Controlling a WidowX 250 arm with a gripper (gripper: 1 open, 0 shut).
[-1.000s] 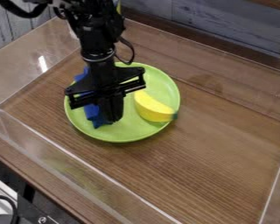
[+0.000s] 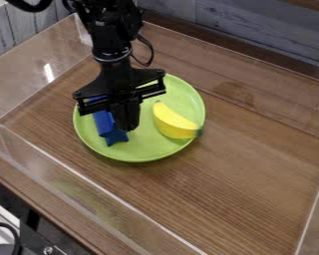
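Observation:
My black gripper [image 2: 117, 102] hangs over the left half of a green plate [image 2: 156, 149]. Its fingertips are low over a blue object [image 2: 109, 132] on the plate, which it partly hides. The fingers look shut; whether anything is between them is hard to see. A yellow banana-like object [image 2: 175, 124] lies on the plate's right side.
The wooden tray floor [image 2: 235, 194] is clear to the right and in front of the plate. Grey-blue walls [image 2: 235, 40] bound it at the back, and a clear edge runs along the left front.
The gripper has shifted slightly upward in the view over the last second. The plate and the objects on it look unmoved.

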